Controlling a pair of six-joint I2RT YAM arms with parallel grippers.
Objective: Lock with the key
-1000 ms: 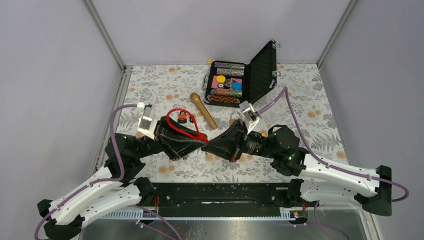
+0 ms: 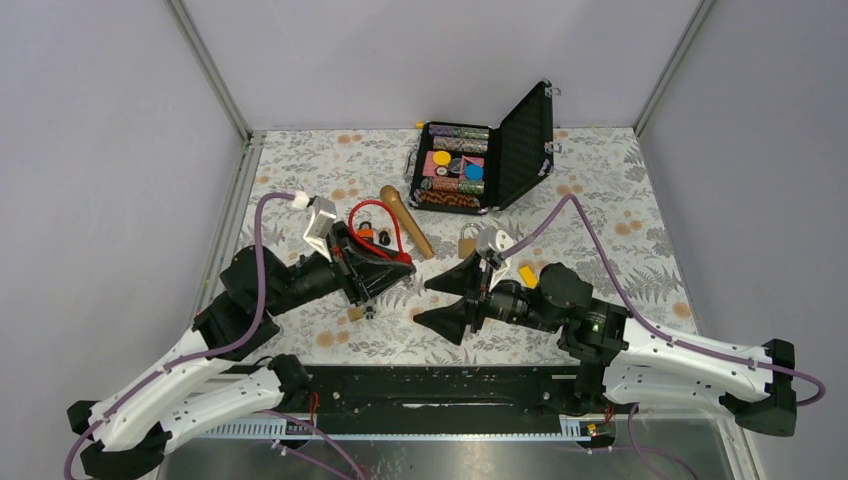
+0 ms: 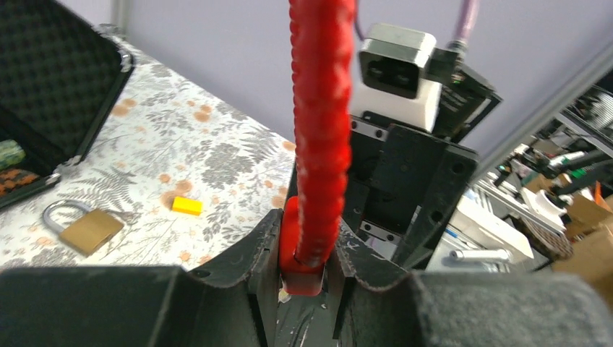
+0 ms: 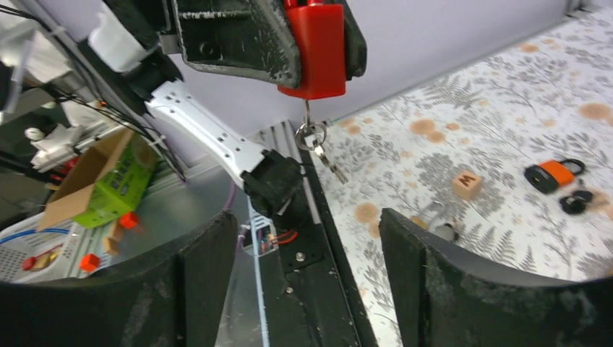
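In the top view my left gripper point(image 2: 408, 262) is shut on a red coiled cord point(image 2: 398, 228). The cord's red end block point(image 4: 322, 54) sits between the left fingers in the right wrist view, a ring and a small key point(image 4: 331, 165) hanging beneath it. My right gripper point(image 2: 424, 303) is apart from it to the right, fingers spread and nothing between them. A brass padlock point(image 3: 91, 231) lies on the table, its shackle towards the back. An orange and black padlock point(image 4: 553, 175) also lies there. Which lock the key fits cannot be told.
An open black case point(image 2: 505, 160) of chips stands at the back. A wooden stick point(image 2: 408, 222), a yellow block point(image 3: 187, 206), an M block point(image 4: 467, 185) and a small black item point(image 4: 576, 202) lie about the table. The right side is mostly clear.
My right gripper was closed up against the left one at the red cord's end. Now it has opened and stands slightly away. The left gripper and cord have shifted and turned.
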